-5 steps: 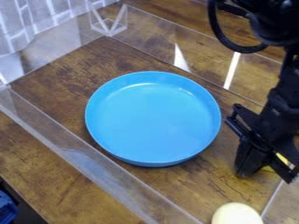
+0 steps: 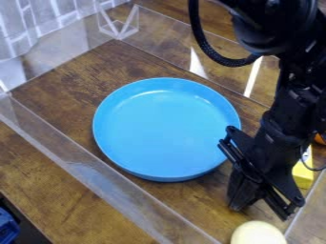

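Note:
A black robot gripper (image 2: pixel 254 186) reaches down from the upper right to the wooden surface, just right of a blue plate (image 2: pixel 163 127). Its lower end is dark and crowded, so whether anything is between the fingers is hard to see; it looks shut. A yellow object (image 2: pixel 304 172) shows partly behind the gripper at the right edge, and a pale rounded object (image 2: pixel 257 234) sits below it at the bottom edge.
Clear plastic walls (image 2: pixel 76 172) border the wooden surface. The wood left of and above the plate is bare. A blue object (image 2: pixel 7 227) shows at the lower left edge, outside the walls.
The gripper and arm have shifted left toward the plate and a little downward, uncovering more of the yellow object. The plate has stayed in place.

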